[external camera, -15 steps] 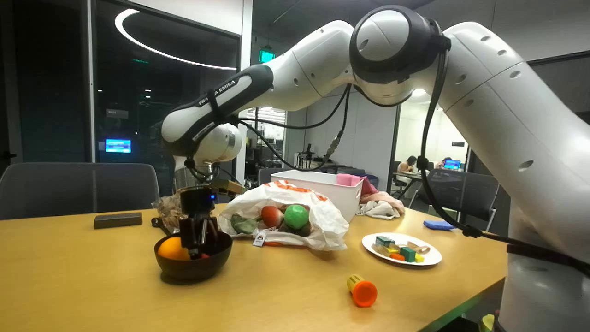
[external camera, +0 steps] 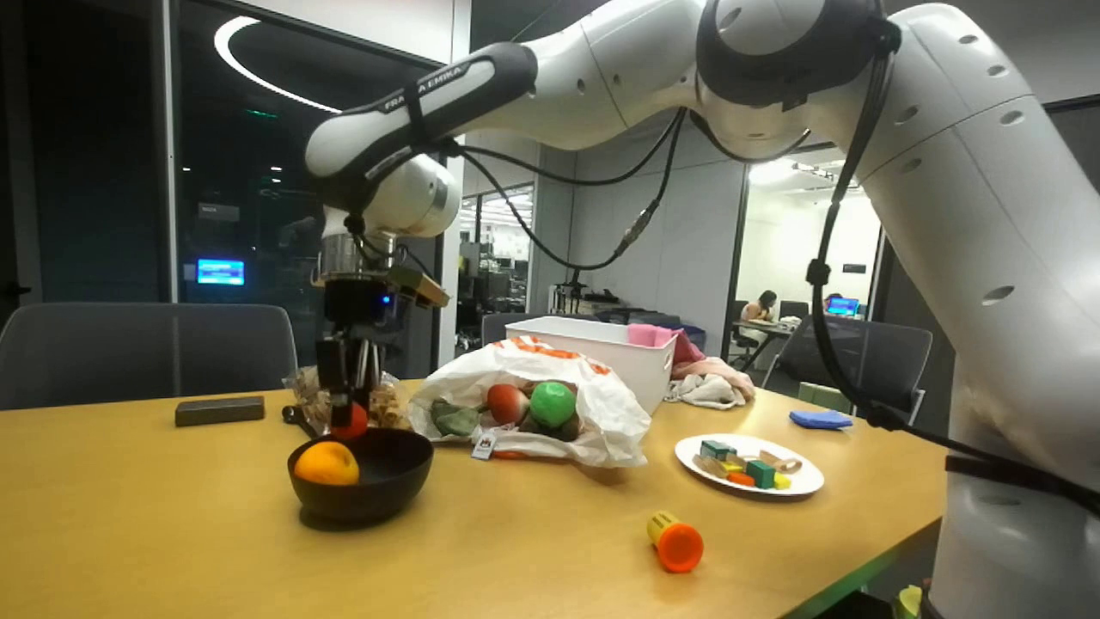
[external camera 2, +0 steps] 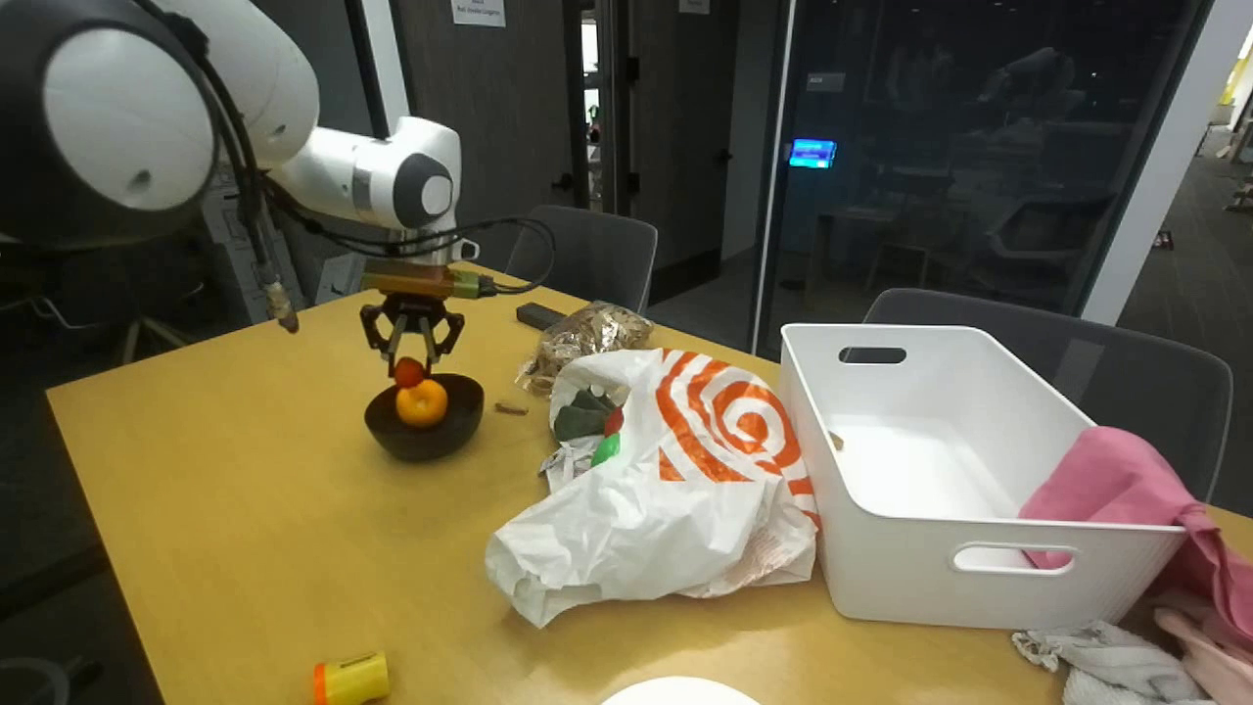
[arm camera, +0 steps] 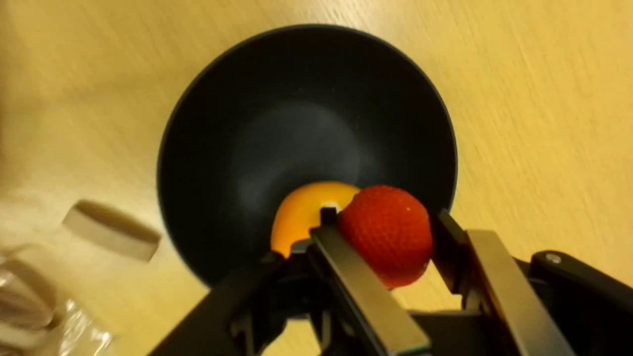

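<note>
A round red fruit (arm camera: 388,236), its skin finely dimpled, is pinched between the two fingers of my gripper. In exterior view 2 the gripper (external camera 2: 411,366) hangs just above the black bowl (external camera 2: 452,425), pointing down, with the red fruit (external camera 2: 408,372) at its tips. The orange (external camera 2: 422,403) rests inside the bowl, below the held fruit. From exterior view 1, the red fruit (external camera: 351,421) shows at the level of the bowl's rim, behind the orange (external camera: 326,464). The wrist view shows the rest of the bowl (arm camera: 296,136) empty; a finger partly covers the orange (arm camera: 308,210).
A white plastic bag (external camera: 608,413) with toy produce lies beside the bowl, with a clear bag (external camera 2: 593,341) behind. Farther off are a white bin (external camera 2: 998,576), a plate of small blocks (external camera: 693,445) and a yellow-orange cylinder (external camera: 675,543). The table's near left is clear.
My gripper has risen from inside the bowl to above it, lifting the red fruit along. The orange and bowl stay in nearly the same place.
</note>
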